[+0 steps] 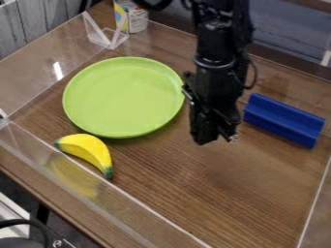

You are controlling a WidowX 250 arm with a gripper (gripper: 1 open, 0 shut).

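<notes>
The black arm reaches down from the top centre, and its gripper (207,131) hangs over the wooden table just right of a green plate (122,97). The gripper looks shut, with nothing visible between its fingers, though the dark parts are hard to separate. A yellow banana (87,153) lies at the left front, below the plate. A blue tray-like block (285,121) lies to the right of the gripper.
A can (130,16) and a clear plastic item (104,31) stand at the back left. Transparent walls edge the table at the left and front. The front middle and right of the table are clear.
</notes>
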